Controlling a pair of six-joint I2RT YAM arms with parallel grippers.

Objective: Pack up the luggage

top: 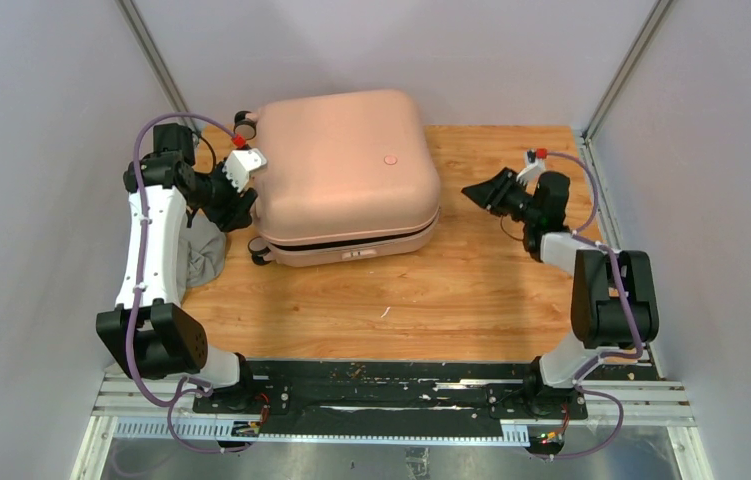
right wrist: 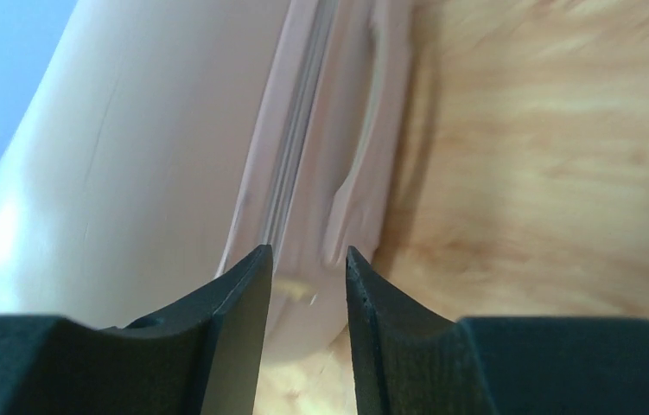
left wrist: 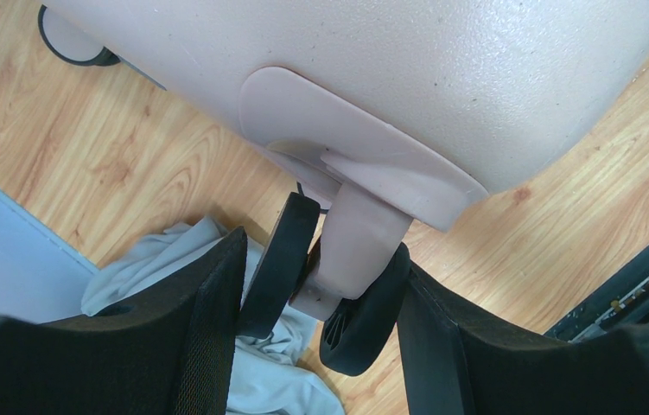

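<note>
A pink hard-shell suitcase [top: 346, 170] lies on the wooden table, its zipper side [right wrist: 299, 147] toward the front with a dark gap along it. My left gripper [top: 241, 205] is at its left end; in the left wrist view that gripper has its fingers around a wheel housing [left wrist: 359, 233] with a black wheel; whether it grips it is unclear. My right gripper [top: 476, 195] hangs off the suitcase's right end, fingers slightly apart with nothing between them; in the blurred right wrist view it [right wrist: 308, 268] faces the zipper side.
Grey cloth [top: 201, 255] lies at the left, beside and partly under the left arm. Bare table [top: 431, 310] spans the front and right. Walls enclose the back and sides.
</note>
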